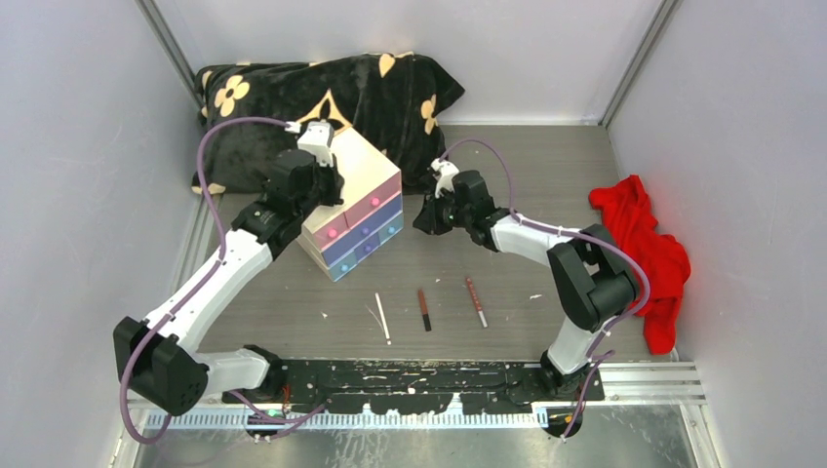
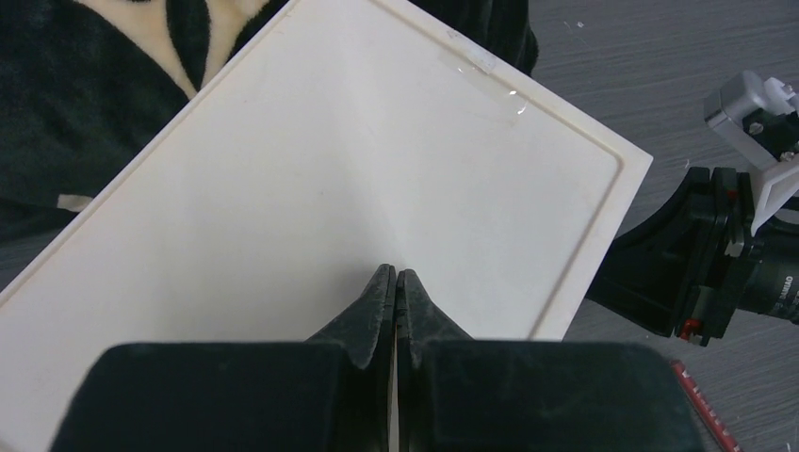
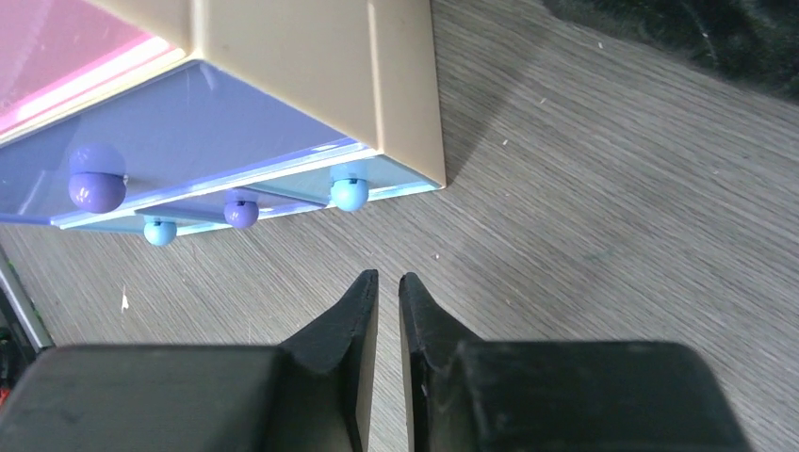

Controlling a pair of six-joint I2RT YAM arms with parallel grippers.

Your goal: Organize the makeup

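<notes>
The drawer organizer (image 1: 369, 168) stands angled at the left middle, with pink, purple and blue drawers and round knobs, all closed. My left gripper is shut over its cream top, nothing seen between its fingers. My right gripper is just right of the organizer, slightly open and empty, facing the lower drawer knobs, such as the blue knob (image 3: 350, 193). Three makeup sticks lie apart on the floor in front: a white stick (image 1: 383, 317), a brown-and-black pencil (image 1: 424, 310) and a red stick (image 1: 474, 297).
A dark patterned cushion (image 1: 244, 117) lies along the back, behind the organizer. A red cloth (image 1: 639, 253) lies at the right. The grey floor right of and in front of the organizer is mostly clear, apart from the sticks and small scraps.
</notes>
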